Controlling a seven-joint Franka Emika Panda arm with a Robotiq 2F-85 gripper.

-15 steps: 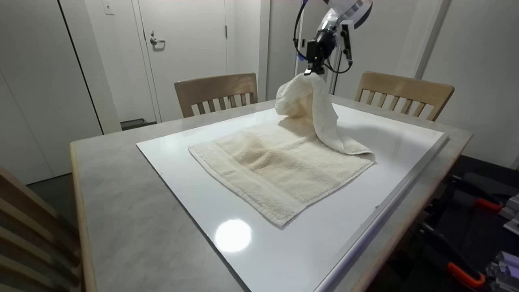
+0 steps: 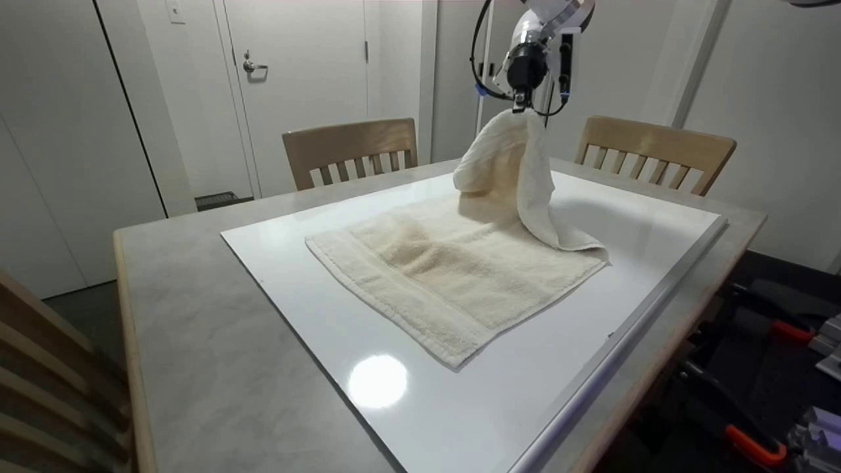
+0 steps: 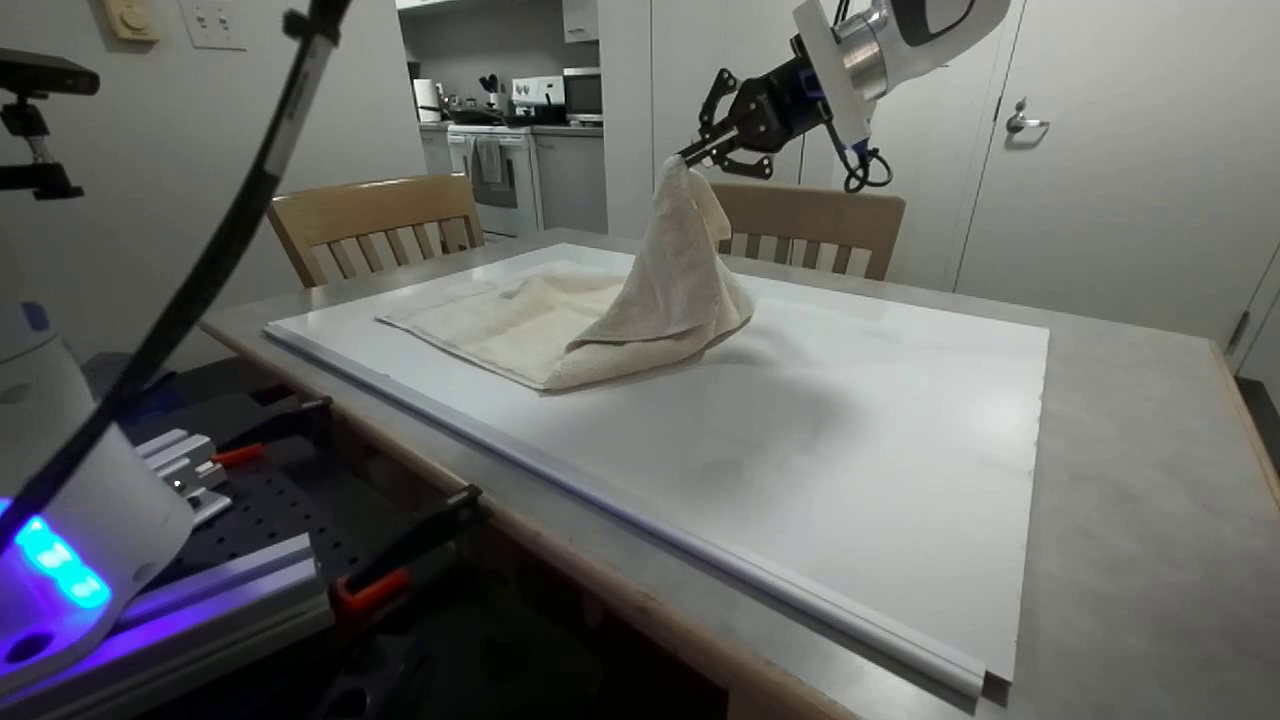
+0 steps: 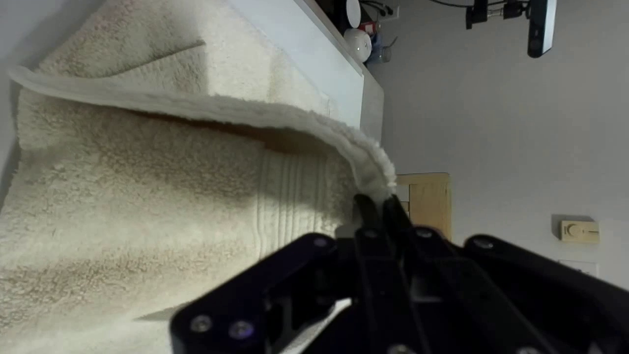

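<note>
A cream towel [image 2: 441,268] lies partly flat on the white board [image 2: 315,331], its far part lifted up in a peak. At the top of that peak my gripper [image 3: 686,157] is shut on the towel's edge, well above the board. From the wrist, the pinched towel edge [image 4: 306,121] runs up to the fingertips of my gripper, and the raised cloth hangs below it. The part lying on the board is wrinkled near its middle, while its near border is spread out.
The board covers much of a grey table [image 2: 197,315]. Wooden chairs [image 2: 355,150] stand at the table's far side. A metal rail [image 3: 624,504] runs along one board edge. Bare board surrounds the towel.
My gripper has moved slightly right and up in exterior view 1, turning more upright there. The towel's raised peak moved with it; the flat part stayed put.
</note>
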